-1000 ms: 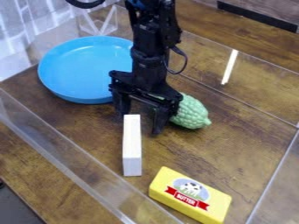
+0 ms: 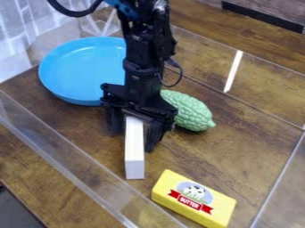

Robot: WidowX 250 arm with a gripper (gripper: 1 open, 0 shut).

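Note:
My black gripper (image 2: 136, 123) is low over the wooden table, its fingers around the upper end of a white rectangular block (image 2: 135, 160) that stands out toward the front. Whether the fingers touch or grip the block I cannot tell. Just right of the gripper lies a green bumpy vegetable toy (image 2: 191, 109), partly behind it.
A blue plate (image 2: 70, 71) lies at the back left. A yellow butter box (image 2: 193, 198) is at the front right. Clear panel edges run along the left and right sides. The table at the back right is free.
My gripper has moved left and toward the front, from near the green toy onto the top end of the white block.

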